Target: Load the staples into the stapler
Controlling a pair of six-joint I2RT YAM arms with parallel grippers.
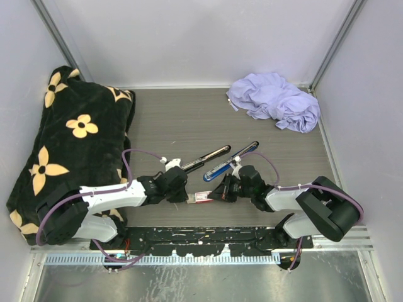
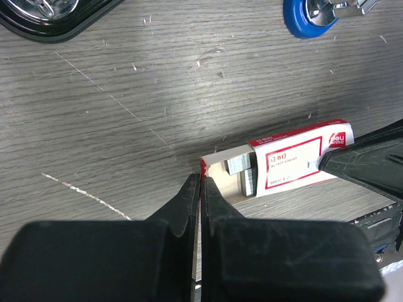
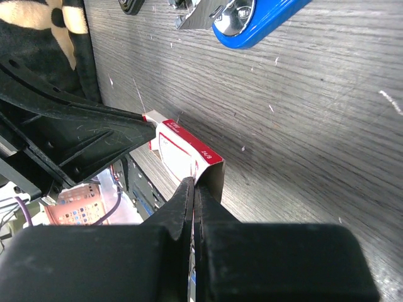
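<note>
A red-and-white staple box (image 2: 296, 157) is held just above the table between my two grippers, one end open with grey staple strips (image 2: 242, 170) showing. My left gripper is shut on the thin edge of that open end. My right gripper is shut on the box's other end, pinching its edge. A blue stapler (image 1: 223, 165) lies behind the box, its metal part visible at the upper right of the left wrist view. A black stapler (image 1: 211, 154) lies left of it.
A black flowered cushion (image 1: 82, 126) fills the left side. A lilac cloth (image 1: 277, 100) lies at the back right. The table behind the staplers is bare.
</note>
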